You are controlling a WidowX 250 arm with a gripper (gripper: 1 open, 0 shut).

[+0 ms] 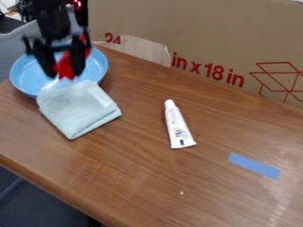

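Note:
My gripper (62, 60) is at the upper left over the blue bowl (27, 74), blurred, shut on a red object (69, 63) that is partly hidden by it. A folded pale cloth (78, 109) lies on the wooden table just in front of the bowl. A white tube (178, 124) lies alone near the middle of the table.
A cardboard box (201, 35) stands along the back. A grey item (14, 40) is at the far left. A blue tape strip (253, 165) is at the right. The front and right of the table are mostly clear.

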